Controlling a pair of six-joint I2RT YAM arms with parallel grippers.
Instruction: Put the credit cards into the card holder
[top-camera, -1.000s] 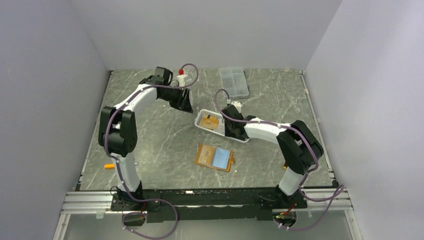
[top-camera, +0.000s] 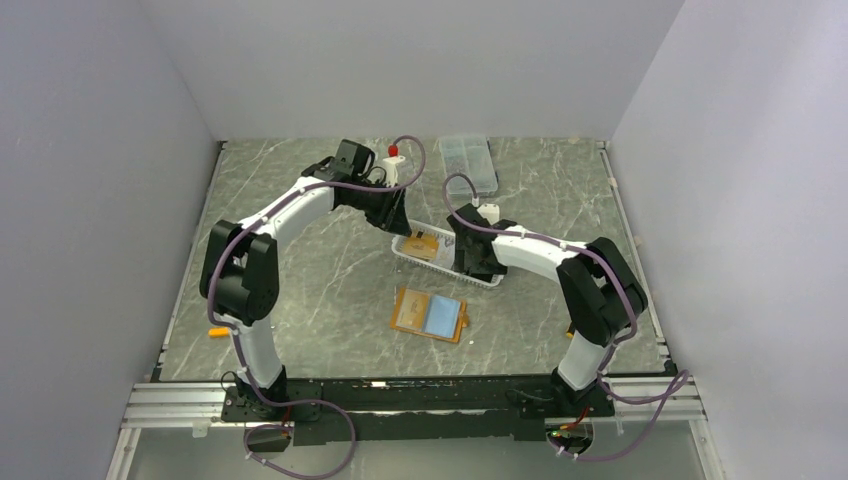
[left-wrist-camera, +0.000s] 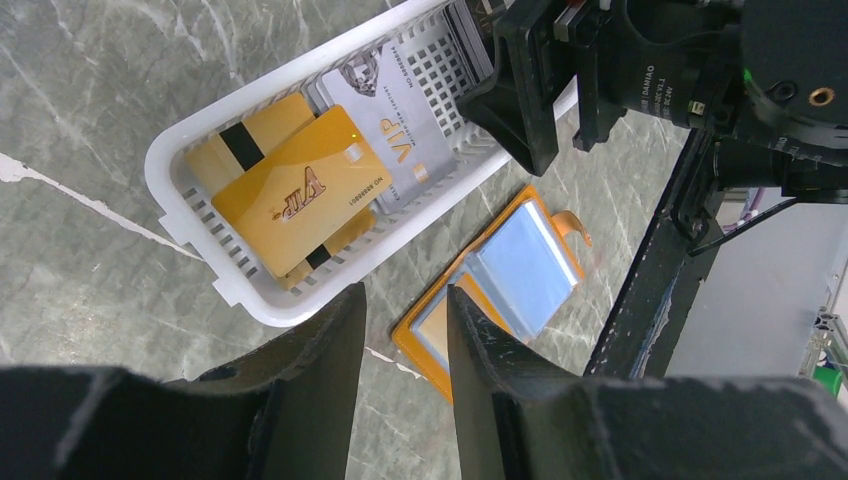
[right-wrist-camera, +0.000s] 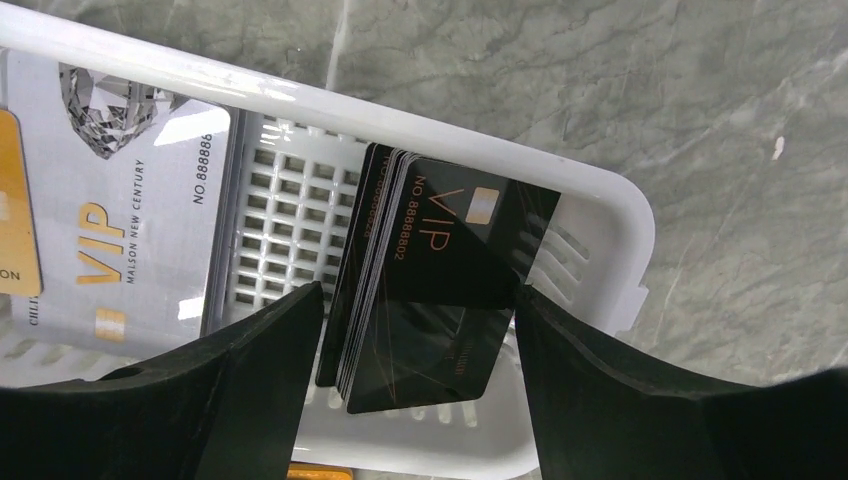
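A white plastic basket (left-wrist-camera: 210, 250) holds gold cards (left-wrist-camera: 295, 195), white VIP cards (right-wrist-camera: 120, 220) and a stack of black cards (right-wrist-camera: 430, 240) at its right end. My right gripper is open low over the black stack, one finger on either side. My left gripper hangs just past the basket's left end, part open, with nothing between its fingers. Below the basket lies an orange card holder (top-camera: 462, 325) with tan and blue panels.
A clear plastic box (top-camera: 466, 160) stands behind the basket. The marble table (top-camera: 300, 310) is mostly free at the left front and right. Walls enclose the back and both sides.
My left gripper has moved right toward the basket's left end. My right gripper has shifted right over the black cards, and the basket has moved slightly right.
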